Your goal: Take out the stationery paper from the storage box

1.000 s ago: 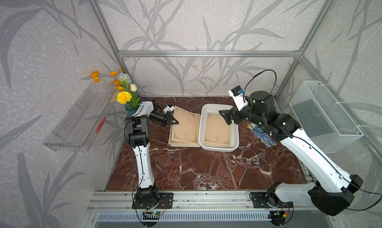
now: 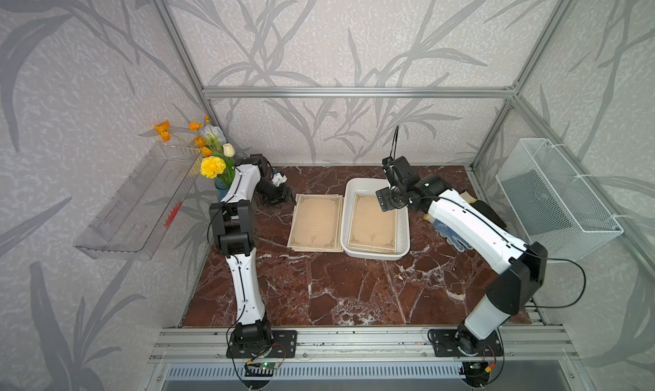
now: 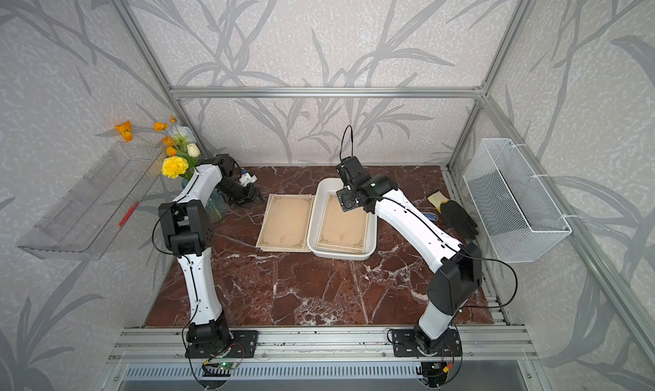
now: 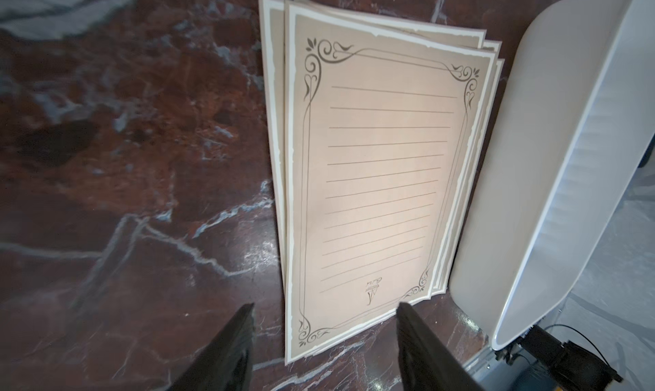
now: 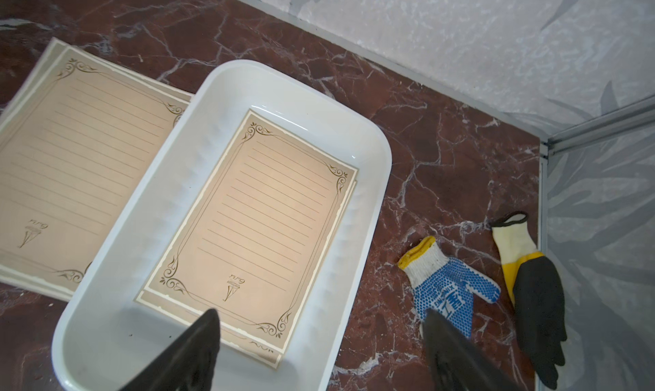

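Observation:
Several sheets of cream stationery paper (image 5: 252, 234) with dark scroll borders lie flat in the white storage box (image 5: 372, 207). To the box's left, more sheets (image 4: 375, 179) are stacked slightly askew on the marble table. My left gripper is open with nothing between its fingers, and sits left of that stack beside the vase in the top left view (image 2: 286, 200). Above the box hovers my right gripper, fingers apart and empty, over the box's upper part in the top views (image 3: 348, 200).
A blue-and-white glove (image 5: 447, 292) and a black-and-yellow glove (image 5: 532, 295) lie right of the box. Flowers in a vase (image 2: 221, 186) stand at the left. A clear bin (image 2: 140, 207) and a white mesh basket (image 2: 559, 193) flank the table. Its front is clear.
The top sheet of the left stack went from skewed and raised to flat. My left gripper backed away leftward from it. The right arm swung inward, its gripper now lower over the box.

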